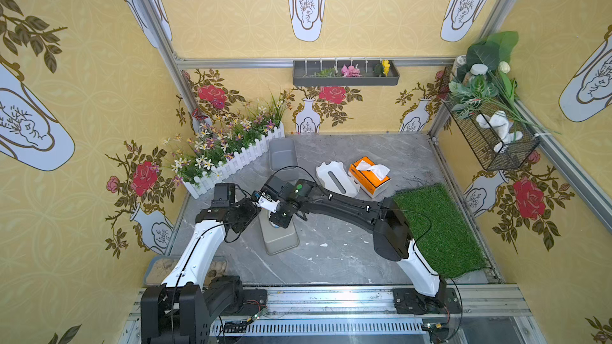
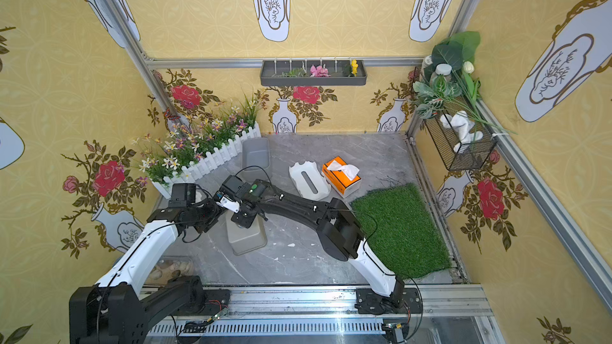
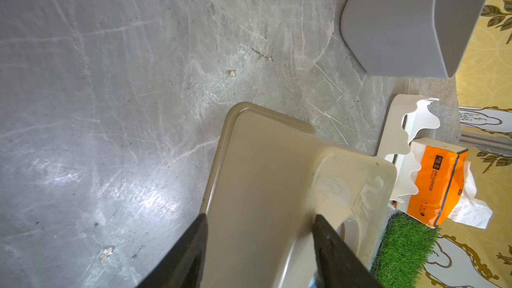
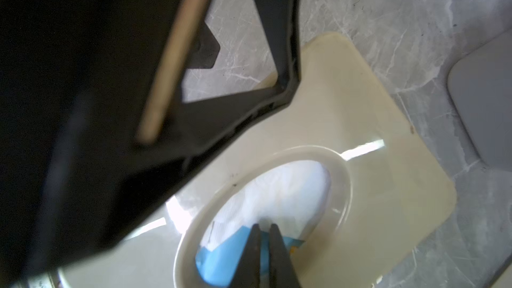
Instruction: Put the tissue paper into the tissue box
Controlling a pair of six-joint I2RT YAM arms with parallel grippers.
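The beige tissue box (image 4: 368,101) stands on the counter in front of the two arms. Through its oval opening, the right wrist view shows white tissue paper (image 4: 282,186) and a blue part of its pack (image 4: 226,256). Above that opening are the tips of my right gripper, close together; whether they pinch any tissue does not show. My left gripper is open at the box's left side, its fingers (image 3: 186,250) spread in front of the beige wall. Whether they touch the wall cannot be told. From above, the right arm covers much of the box (image 1: 280,242).
Behind the box lies a grey container (image 1: 282,153). A white slotted holder (image 1: 336,178) and an orange tissue pack (image 1: 369,177) stand to the right, near a green grass mat (image 1: 440,229). A white-fenced flower planter (image 1: 236,162) borders the back left. The front middle counter is clear.
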